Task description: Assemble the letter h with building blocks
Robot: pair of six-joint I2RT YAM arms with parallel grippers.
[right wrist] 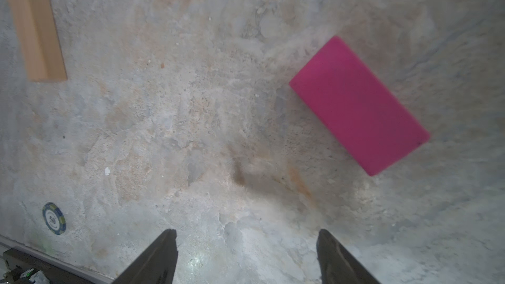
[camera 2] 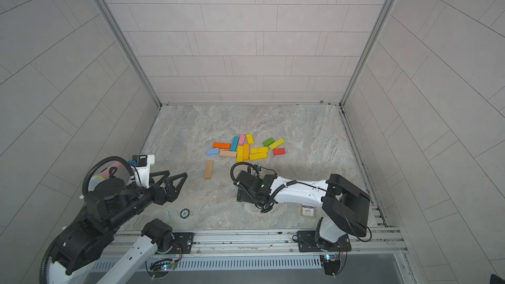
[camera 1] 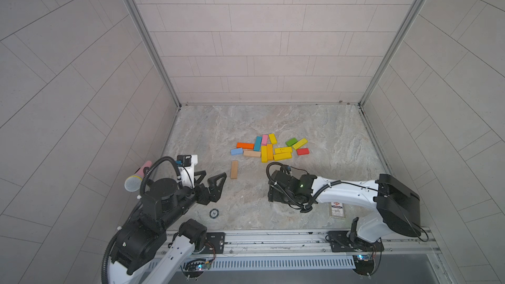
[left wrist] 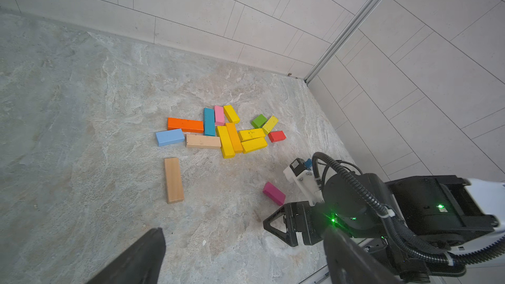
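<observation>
Coloured blocks lie in a cluster at the table's middle, among them orange [left wrist: 185,124], light blue [left wrist: 169,136], yellow [left wrist: 254,144], green [left wrist: 258,121] and red [left wrist: 276,136]. A single wooden block [left wrist: 173,179] stands apart in front of them. My right gripper is open above bare table, with a magenta block [right wrist: 359,105] ahead and to its right in the right wrist view; the top views hide that block behind the arm. My left gripper is open and empty at the table's left front, raised above it.
A chip [camera 1: 214,213] lies at the front left and a framed card [camera 1: 336,209] at the front right. A pink cylinder [camera 1: 135,181] sits by the left wall. The back of the table [camera 1: 221,121] is clear.
</observation>
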